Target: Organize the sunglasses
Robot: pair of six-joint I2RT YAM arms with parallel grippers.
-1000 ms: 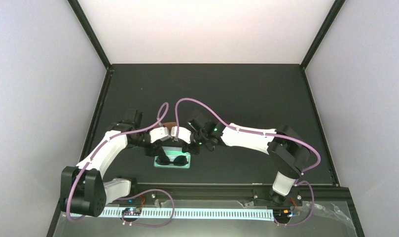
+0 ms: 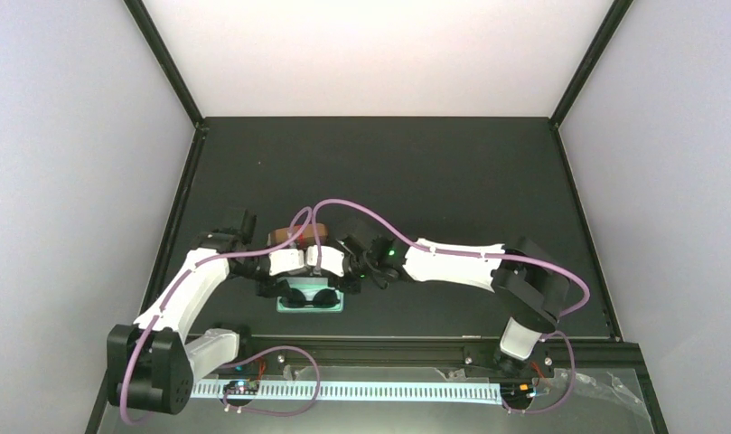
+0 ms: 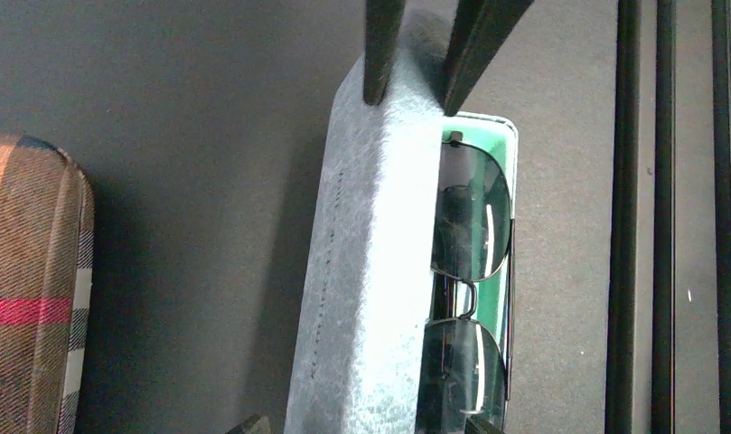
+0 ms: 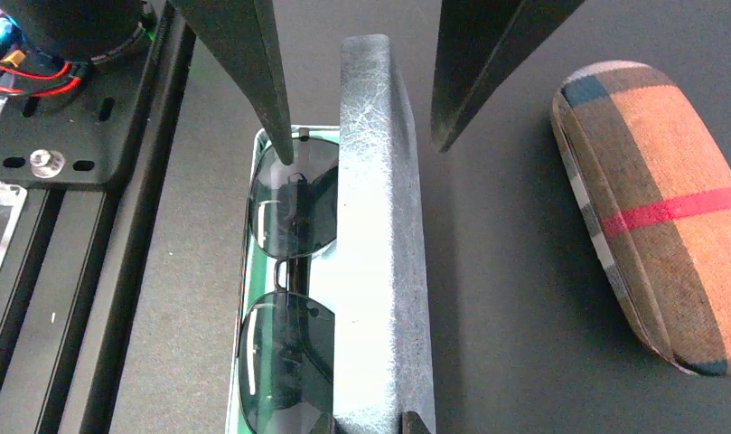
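Black sunglasses (image 2: 298, 299) lie in the green-lined case (image 2: 309, 308) below both grippers; both wrist views show two dark lenses. A long silver-grey case piece (image 3: 343, 271) (image 4: 379, 253) stands along their side, covering part of them. My left gripper is part open around that piece, fingertips at the bottom edge of its view. My right gripper is shut on the same piece from the opposite end.
A brown plaid pouch (image 2: 298, 232) (image 3: 27, 280) (image 4: 660, 217) lies just behind the case. The table's black front rail (image 2: 407, 348) is close in front. The back of the table (image 2: 379, 158) is clear.
Both grippers have moved toward the front of the table and slightly left. The green case has shifted slightly the same way, and more of the pouch shows.
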